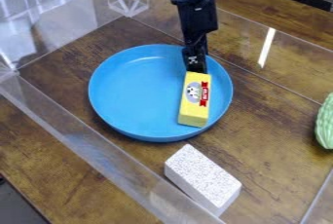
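A blue round plate (130,92) rests on the wooden surface. On its right side lies a yellow box (194,109) with a red label and a small printed face. The dark gripper (197,62) reaches down from the top of the view to just above the box's far end, over the plate's back right rim. Its fingertips are small and dark, and their opening is hard to make out.
A white speckled block (203,178) lies in front of the plate. A green object (321,121) sits at the right edge. Transparent walls border the area. Bare wood is clear to the left and right of the plate.
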